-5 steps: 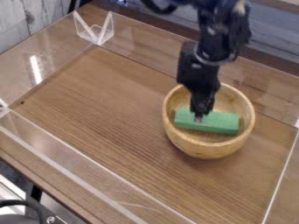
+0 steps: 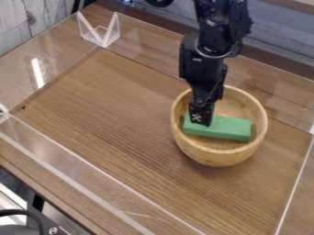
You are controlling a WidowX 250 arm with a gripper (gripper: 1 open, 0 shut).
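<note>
My black gripper [image 2: 201, 106] hangs down into a round yellow-tan bowl [image 2: 223, 157] at the right of the table, its open fingers over the left part of a green rectangular block [image 2: 229, 129] lying in the bowl. The fingertips are dark and partly merge in view, so whether they touch the block is unclear.
A clear plastic corner piece stands at the back left. The wooden table [image 2: 92, 124] is clear left of the bowl and in front of it. A dark cable or hose curves at the lower left edge.
The gripper was blurred about a second ago and has since moved slightly toward the block's left part. The bowl and block look nearly unmoved.
</note>
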